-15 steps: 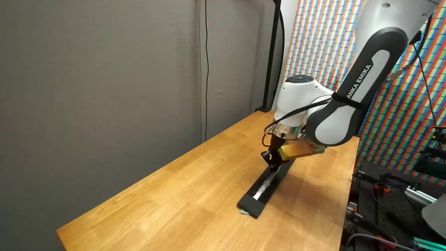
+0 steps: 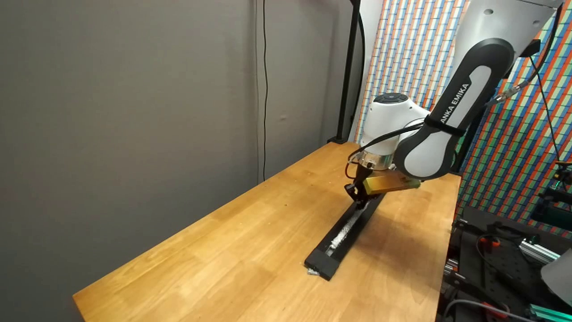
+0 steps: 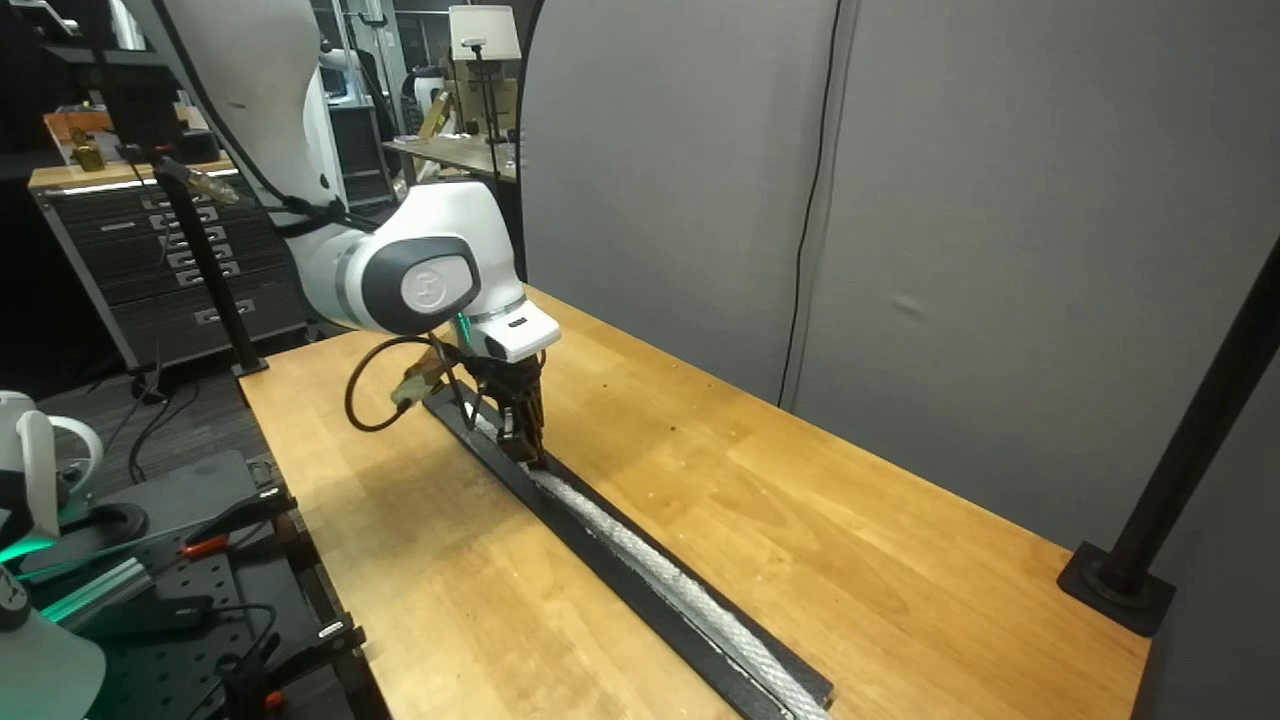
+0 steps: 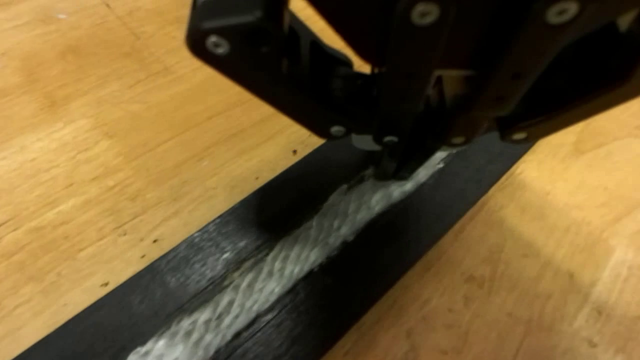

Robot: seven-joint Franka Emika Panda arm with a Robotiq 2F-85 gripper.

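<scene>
A pale grey braided rope (image 4: 300, 249) lies lengthwise in the groove of a long black channel (image 4: 180, 273) on the wooden table. In the wrist view my gripper is low over the groove, shut on the rope, which looks pinched and narrower at the fingertips. Exact contact is partly hidden by the dark fingers. From exterior view 1, the gripper (image 2: 362, 203) is toward the channel's far end, and the rope (image 2: 346, 230) runs from it toward the near end cap (image 2: 321, 263). Exterior view 2 shows the rope (image 3: 672, 576) stretching along the channel (image 3: 576, 558).
Bare table (image 2: 225, 252) lies on both sides of the channel. A grey wall stands along one long edge. Black posts (image 3: 1152, 504) rise at the table's corners, and a dark cart with tools (image 3: 192, 600) adjoins the other side.
The arm and gripper have moved a short way along the channel, away from its near end cap. More rope shows behind the gripper, and the rope's near end looks slightly farther from the cap.
</scene>
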